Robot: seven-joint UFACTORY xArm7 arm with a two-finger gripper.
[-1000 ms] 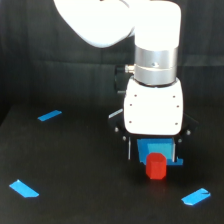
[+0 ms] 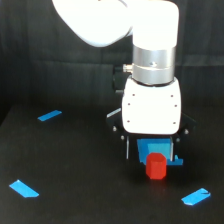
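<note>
My gripper [image 2: 149, 155] points down from the white arm, right of the middle of the view. Its thin dark fingers stand apart, one on each side, and nothing shows clamped between them. In front of the gripper, a red many-sided block [image 2: 156, 167] sits on the dark table. Right behind the red block is a flat-looking blue piece [image 2: 152, 147], partly hidden by the block and the hand. From this angle I cannot tell whether the red block touches the blue piece or how high the fingertips are.
Blue strips lie flat on the black table: one at the back left [image 2: 50, 115], one at the front left [image 2: 23, 188] and one at the front right [image 2: 196, 197]. The table's left and middle are clear. A dark curtain [image 2: 40, 50] hangs behind.
The gripper has shifted very slightly to the left. The red block and the blue piece look almost unchanged.
</note>
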